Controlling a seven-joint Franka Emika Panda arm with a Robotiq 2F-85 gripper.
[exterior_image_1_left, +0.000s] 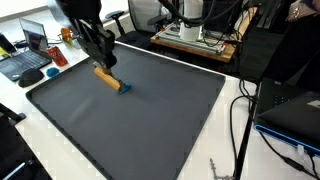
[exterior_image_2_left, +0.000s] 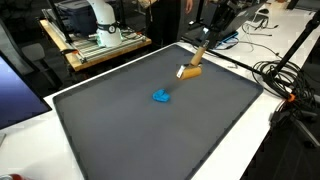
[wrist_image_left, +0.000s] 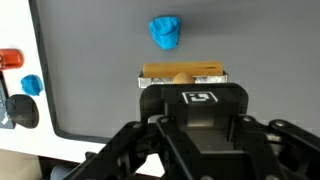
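Observation:
A light wooden piece, T-shaped like a small mallet, hangs head down from my gripper, which is shut on its upright part. In the second exterior view its head shows well above the grey mat, up and right of a crumpled blue item. The wrist view looks down on the wooden head just beyond the gripper; the fingertips are mostly hidden. There the blue item lies on the mat, apart from the wood. The head does not touch the mat.
The grey mat is largely bare toward the front and right. Off its left edge lie a red item, another blue item and a dark round object. Cables run beside the mat.

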